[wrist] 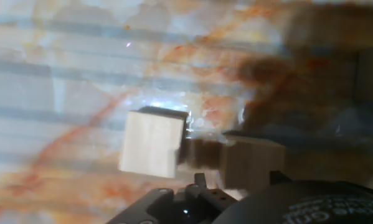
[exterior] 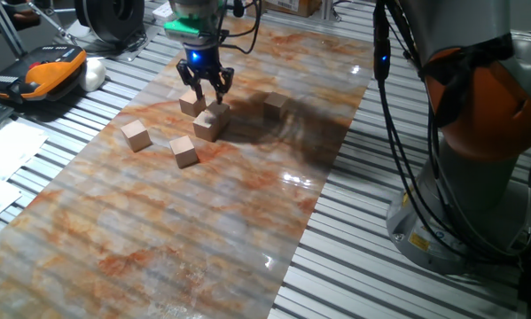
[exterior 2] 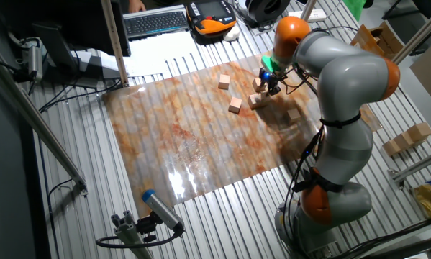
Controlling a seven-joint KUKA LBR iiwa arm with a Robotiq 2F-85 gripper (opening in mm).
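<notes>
My gripper [exterior: 209, 97] hangs over the back of the cube group, its fingers apart and nothing visibly held. Below and just in front of it is a wooden block [exterior: 211, 124], perhaps two cubes side by side; a back cube [exterior: 192, 105] sits close behind. Toward the front lie a left cube [exterior: 136, 136] and a front cube [exterior: 183, 151]; a right cube [exterior: 275, 106] stands apart in shadow. In the wrist view, a bright cube [wrist: 151, 143] and a shaded cube [wrist: 253, 163] appear beyond the fingertips, partly hidden by the gripper at the lower edge.
The marbled sheet [exterior: 159, 239] is bare across its front half. An orange-and-black teach pendant [exterior: 45, 75] and papers [exterior: 8, 159] lie off its left side. More wooden blocks [exterior 2: 406, 140] sit at the far right, beyond the arm.
</notes>
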